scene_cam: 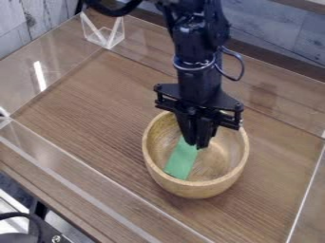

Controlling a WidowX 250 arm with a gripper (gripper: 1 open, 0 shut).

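A tan bowl (219,169) sits on the wooden surface at centre right. A long green object (181,162) lies inside it. The black gripper (192,135) hangs over the bowl, its fingertips low at the upper end of the green object. Whether it is open, shut or holding that object cannot be told, as the gripper body hides the contact.
The wooden surface (83,114) is clear to the left. A clear plastic stand sits at the back left near a wall. Black cables show at the bottom left corner.
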